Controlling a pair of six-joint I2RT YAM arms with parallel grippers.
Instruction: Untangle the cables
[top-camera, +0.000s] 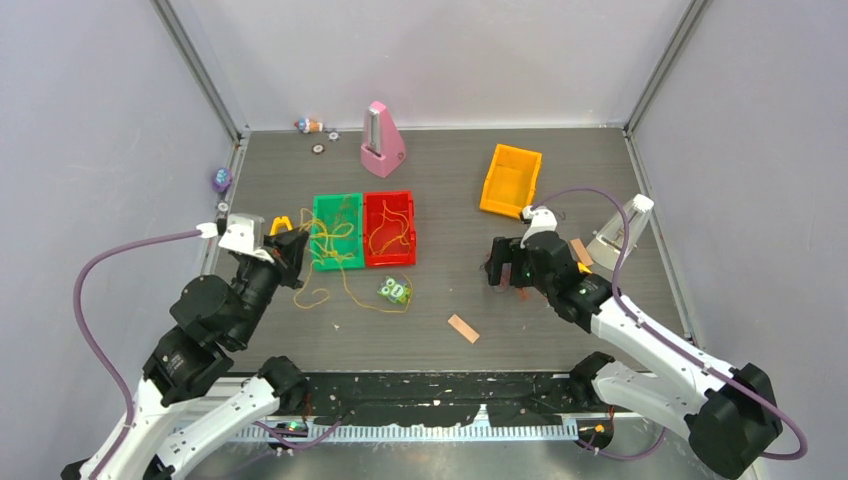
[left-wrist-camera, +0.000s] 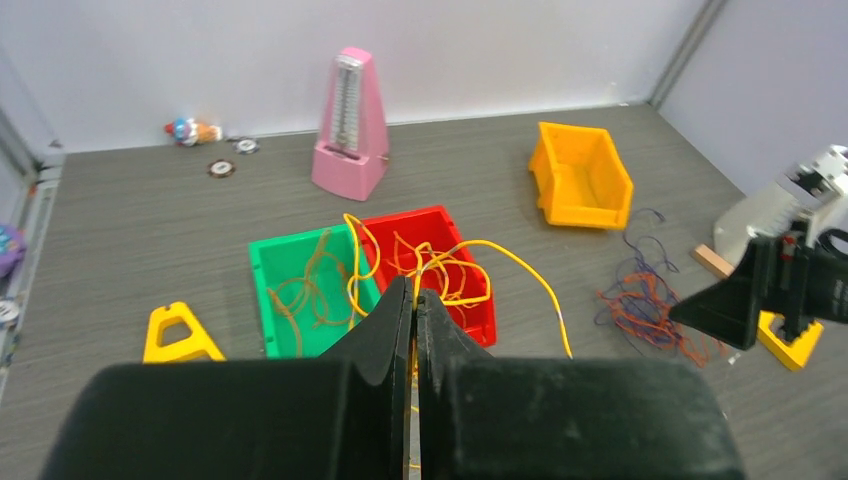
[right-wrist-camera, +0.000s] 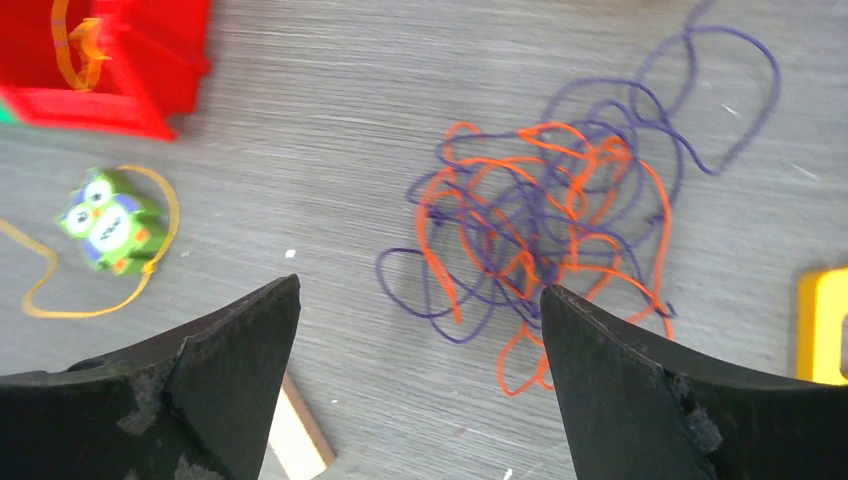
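A yellow cable (left-wrist-camera: 530, 268) hangs in loops from my left gripper, which is shut with a strand showing between its fingers. In the top view the cable (top-camera: 352, 290) drapes over the green bin (top-camera: 318, 262) and onto the table. Orange cable (left-wrist-camera: 312, 290) lies in the green bin; the red bin (left-wrist-camera: 483, 335) has orange cable inside, partly behind yellow loops. My right gripper stands open and empty. Beyond and between its fingers, on the table, lie a purple cable (right-wrist-camera: 752, 135) and an orange cable (right-wrist-camera: 660, 195), tangled together.
An empty orange bin (top-camera: 511, 178) and a pink metronome (top-camera: 382, 145) stand at the back. A green owl block (top-camera: 395, 291) touches the yellow cable. One wooden block (top-camera: 463, 328) lies near the front; the white metronome (top-camera: 620, 232) is at right.
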